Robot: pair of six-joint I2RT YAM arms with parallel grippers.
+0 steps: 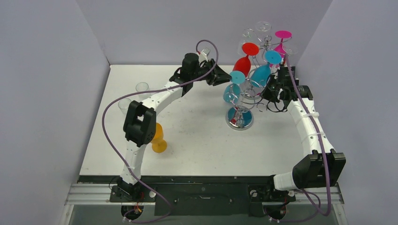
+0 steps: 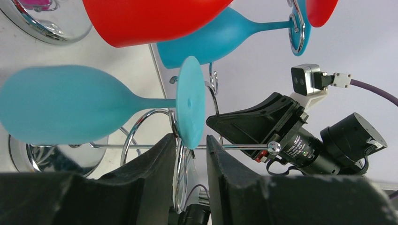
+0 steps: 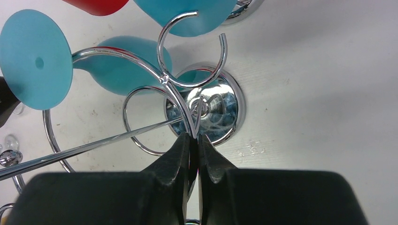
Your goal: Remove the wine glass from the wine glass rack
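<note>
Hanging upside down on the chrome rack (image 1: 240, 119), a blue wine glass (image 2: 70, 105) has its round foot facing my left gripper. The left fingers stand partly apart, with the rim of that foot at or just beyond their tips; no firm hold on it shows. In the right wrist view my right gripper is shut on a curved wire of the rack. The same blue foot (image 3: 35, 60) appears there at the upper left, beyond the wire.
Behind, a red glass (image 1: 242, 65), another blue glass (image 1: 262, 74) and a pink glass (image 1: 280, 46) hang on the rack. An orange glass (image 1: 158, 133) and clear glasses (image 1: 142, 87) stand on the left. The front middle of the table is bare.
</note>
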